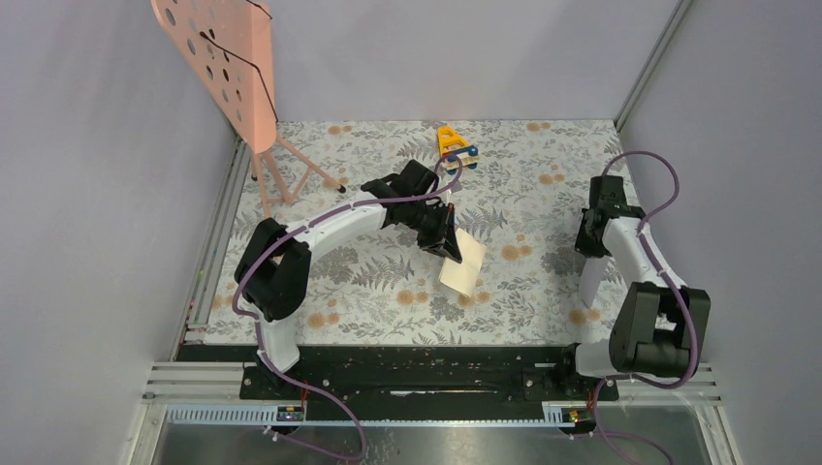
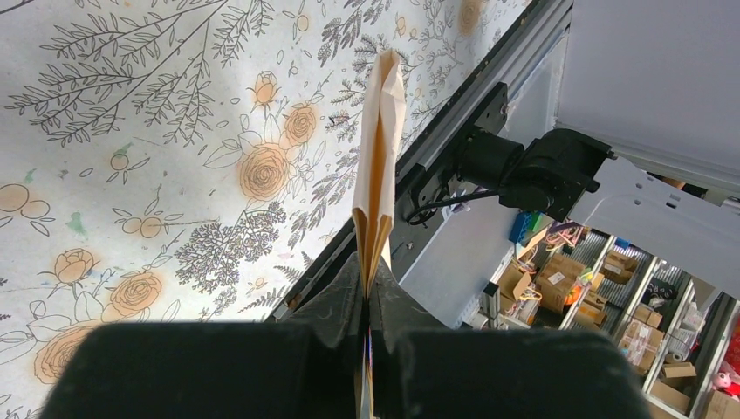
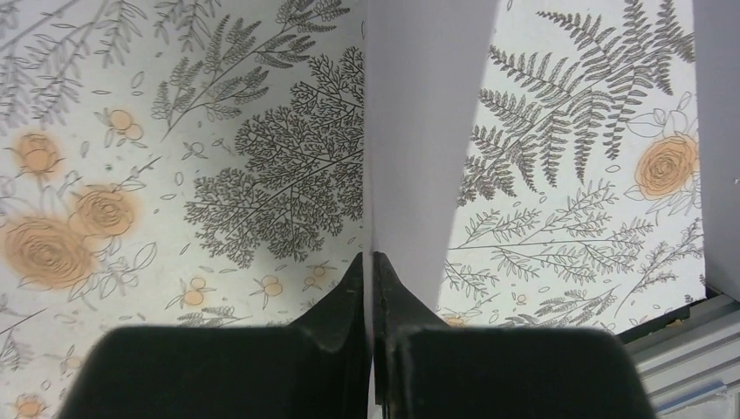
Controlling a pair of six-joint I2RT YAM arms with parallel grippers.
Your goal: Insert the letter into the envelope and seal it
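Note:
A cream envelope (image 1: pixel 465 266) is at mid-table in the top view, with my left gripper (image 1: pixel 455 256) shut on it. From the left wrist, the envelope (image 2: pixel 380 166) appears nearly edge-on, rising from between the shut fingers, its folded layers slightly apart. Whether its mouth is open cannot be told. At the right side of the table, my right gripper (image 1: pixel 592 255) is shut on a white sheet, the letter (image 1: pixel 591 283), which shows as a narrow strip. In the right wrist view the letter (image 3: pixel 423 131) stretches away from the shut fingertips. The two papers are well apart.
A yellow and blue toy-like object (image 1: pixel 457 150) lies at the back middle. A peach-coloured perforated board (image 1: pixel 228 68) on legs stands at the back left. Walls enclose the sides and back. Bare patterned table lies between the two arms.

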